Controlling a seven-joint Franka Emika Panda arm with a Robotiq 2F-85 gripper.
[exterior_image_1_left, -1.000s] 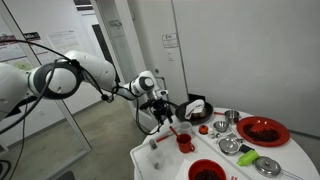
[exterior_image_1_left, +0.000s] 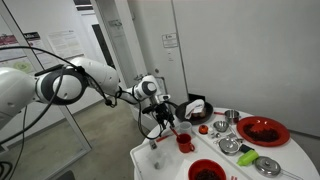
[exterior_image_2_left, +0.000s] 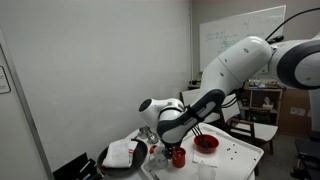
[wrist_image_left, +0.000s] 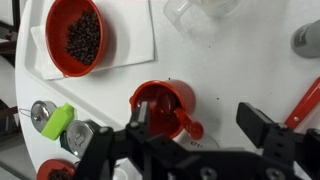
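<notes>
In the wrist view a red mug (wrist_image_left: 182, 94) stands below my gripper, nearer the left finger. Something red with a rounded end (wrist_image_left: 190, 126) lies across its near rim; whether it is the mug's handle or a utensil I cannot tell. The fingers are wide apart, holding nothing. In the first exterior view the gripper (exterior_image_1_left: 160, 124) hangs to the left of the mug (exterior_image_1_left: 185, 144). From the other side, the mug (exterior_image_2_left: 179, 158) shows close under the arm's end.
A red bowl (wrist_image_left: 80, 38) of dark beans rests on a white napkin. Nearby are a clear container (wrist_image_left: 200, 14), a metal cylinder (wrist_image_left: 307, 40) and a red stick (wrist_image_left: 305, 104). A green-handled item (wrist_image_left: 58, 122) and metal lids are at lower left. A large red dish (exterior_image_1_left: 262, 131) sits farther back.
The arm's upper links have come down, and the gripper has shifted slightly. The mug and the other tabletop things look unmoved.
</notes>
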